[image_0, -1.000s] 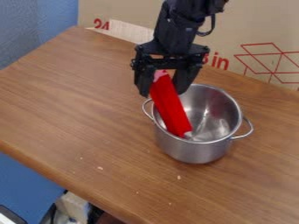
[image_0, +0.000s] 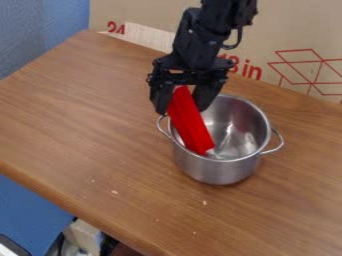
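Note:
A red, long object (image_0: 190, 122) leans inside a steel pot (image_0: 227, 165) with two wire handles, its lower end down in the pot and its top rising to the rim at the left. The black gripper (image_0: 183, 94) is open around the top of the red object, over the back left of the pot. Its fingertips are partly hidden by the object, so contact with it is unclear.
The wooden table (image_0: 94, 120) is clear to the left and in front of the pot. A cardboard sheet (image_0: 301, 55) with red print stands behind. Beyond the table's left edge is a blue area (image_0: 34, 215).
The gripper has shifted slightly to the left. The pot and red object have moved slightly left with it.

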